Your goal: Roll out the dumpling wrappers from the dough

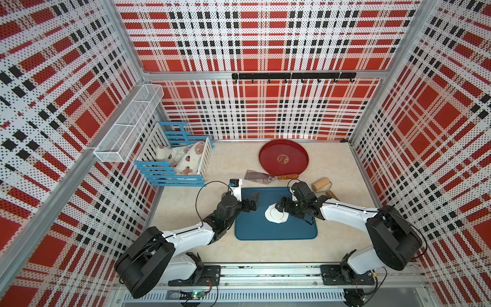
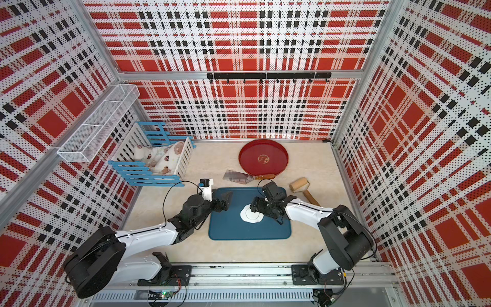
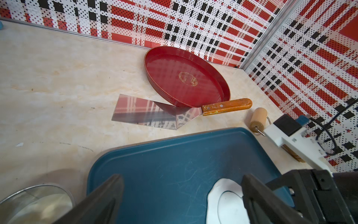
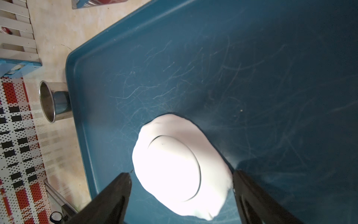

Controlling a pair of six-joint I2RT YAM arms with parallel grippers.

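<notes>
A flat white round of dough [image 4: 214, 186] lies on the blue board [image 4: 156, 74], with a circular line marked into it and a disc [image 4: 173, 168] inside that line. My right gripper hangs over the dough, its fingers apart and nothing held. In the top left view, the right gripper [image 1: 282, 204] covers the dough's upper right edge. Over the board's left part, my left gripper [image 1: 254, 200] stands open and empty. The wooden rolling pin [image 1: 321, 184] rests on the table right of the board.
Behind the board lie a scraper [image 3: 145, 112] with a wooden handle and a red round tray [image 3: 186, 74]. A metal cup [image 4: 56, 100] stands by the board's left edge. Farther left is a blue and white crate [image 1: 174, 179]. The board's front part is clear.
</notes>
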